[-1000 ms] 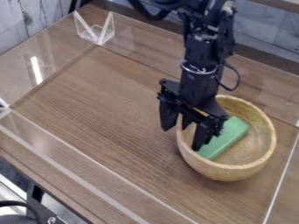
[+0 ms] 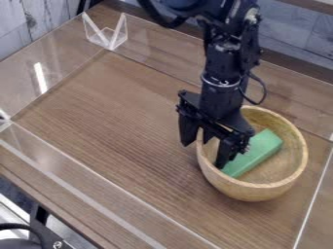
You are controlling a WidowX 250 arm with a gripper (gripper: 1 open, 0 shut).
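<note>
My black gripper (image 2: pixel 212 138) reaches down over a cream-coloured bowl (image 2: pixel 290 174) on the right of the wooden table. Its fingertips are at the bowl's left rim, one apparently outside and one inside; whether they are closed on the rim I cannot tell. A green block (image 2: pixel 258 155) lies tilted inside the bowl, to the right of the gripper, partly behind it.
The wooden table (image 2: pixel 97 131) is clear on the left and in front. A clear plastic holder (image 2: pixel 107 31) stands at the back left. A wall runs along the back right. Dark cables show at the bottom left.
</note>
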